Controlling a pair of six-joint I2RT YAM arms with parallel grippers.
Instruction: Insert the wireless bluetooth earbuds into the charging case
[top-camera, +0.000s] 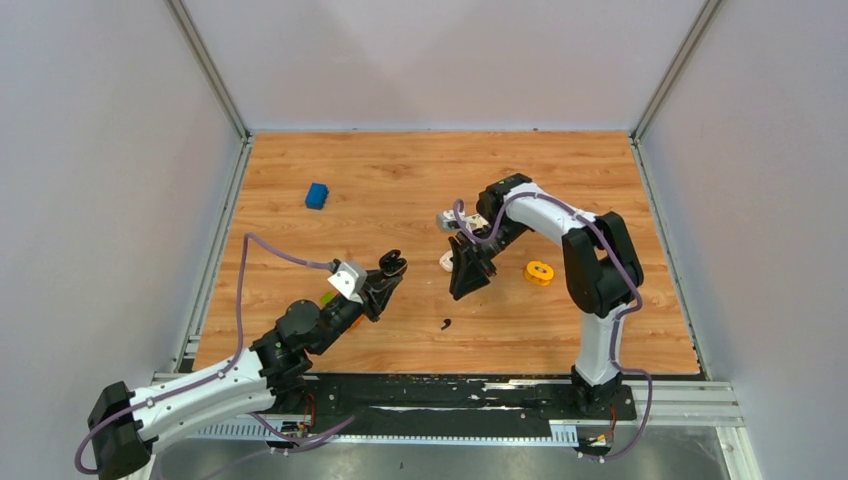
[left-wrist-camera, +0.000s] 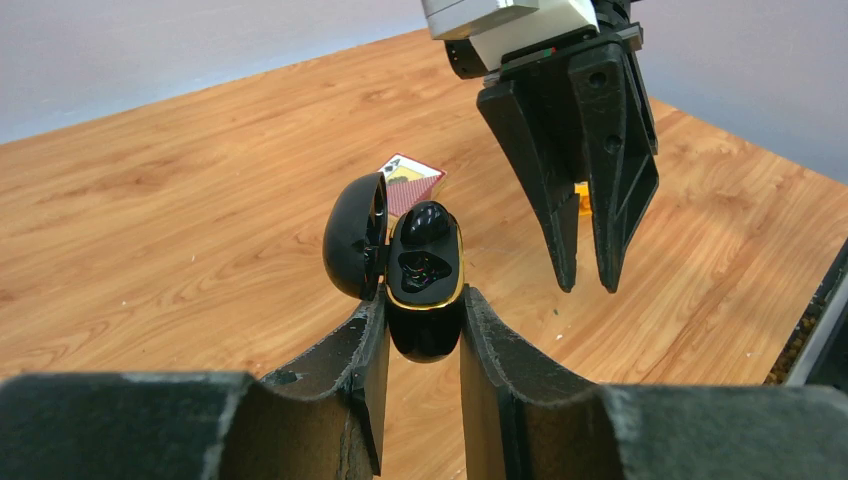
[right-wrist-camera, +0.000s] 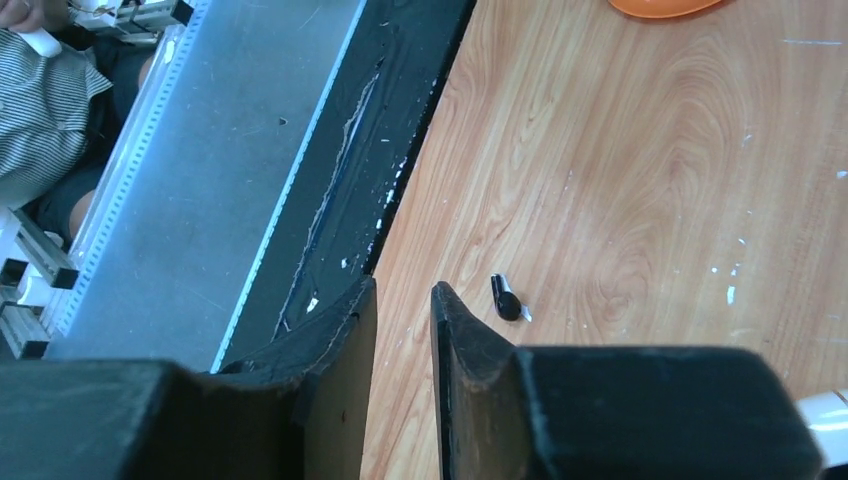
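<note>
My left gripper is shut on the black charging case (left-wrist-camera: 428, 345), which stands upright above the table with its lid (left-wrist-camera: 355, 237) open to the left. Inside, a glossy black bump, perhaps a seated earbud, fills the upper half; the lower half shows a hollow. A loose black earbud (right-wrist-camera: 508, 305) lies on the wood, also visible as a small dark earbud (top-camera: 446, 324) from above. Over the table, right of the case, my right gripper points down with its fingertips apart and nothing seen between them. In the right wrist view the earbud lies beyond the right-hand finger.
Playing cards (left-wrist-camera: 410, 180) lie behind the case. A blue block (top-camera: 316, 196) sits far left and a yellow ring (top-camera: 539, 273) right of the right gripper. An orange object (right-wrist-camera: 665, 5) lies near the left arm. The table's back stretch is clear.
</note>
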